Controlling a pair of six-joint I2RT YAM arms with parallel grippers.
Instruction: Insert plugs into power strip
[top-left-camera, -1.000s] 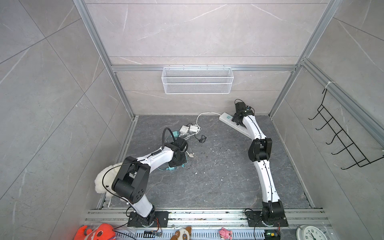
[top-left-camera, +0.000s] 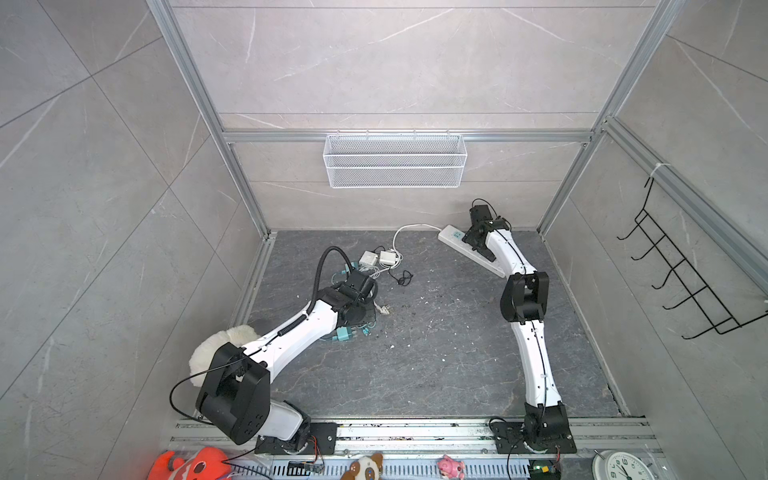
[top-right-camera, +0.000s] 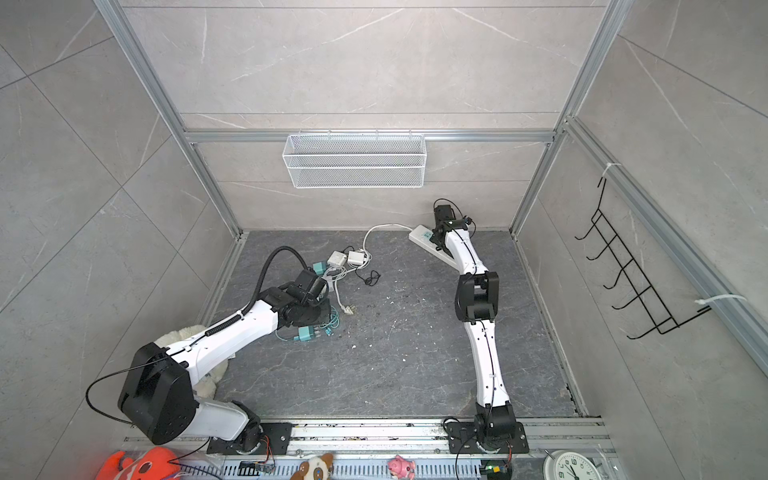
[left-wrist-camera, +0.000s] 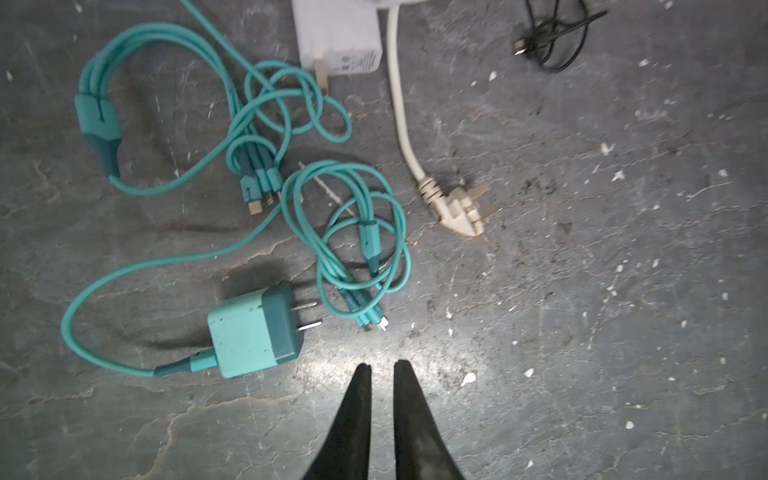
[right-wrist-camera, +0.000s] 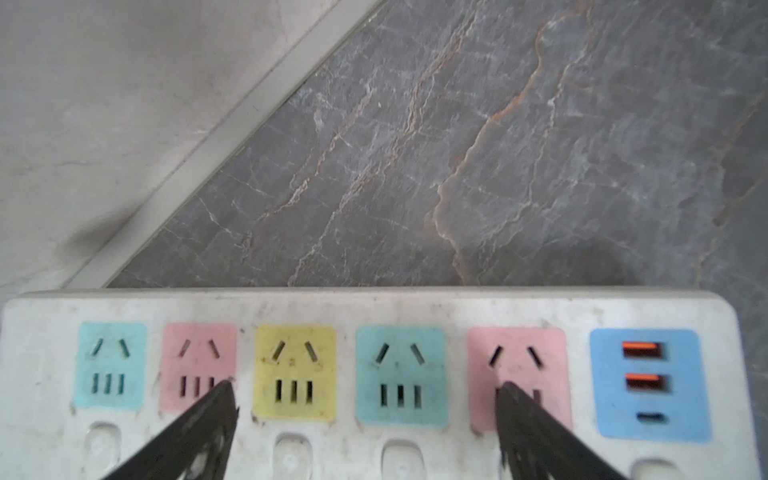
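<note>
In the left wrist view, my left gripper points down over the floor with a narrow gap between its fingers and nothing in it. Just beyond it lie a teal wall charger (left-wrist-camera: 244, 336), coiled teal cables (left-wrist-camera: 96, 120), a beige plug (left-wrist-camera: 457, 212) and a white adapter (left-wrist-camera: 340, 36). At the back right, my right gripper stands open over the long white power strip (top-left-camera: 453, 239), whose coloured sockets (right-wrist-camera: 400, 376) and blue USB panel (right-wrist-camera: 649, 356) show in the right wrist view with no plug in them.
A white wire basket (top-left-camera: 394, 164) hangs on the back wall and a black rack (top-left-camera: 688, 288) on the right wall. A small black cable (left-wrist-camera: 552, 40) lies near the middle. The front centre of the floor is clear, but a fluffy white thing lies at the front left.
My left arm's elbow has swung outward to the front left, with the gripper still over the chargers. The right arm has shifted slightly to the right above the strip.
</note>
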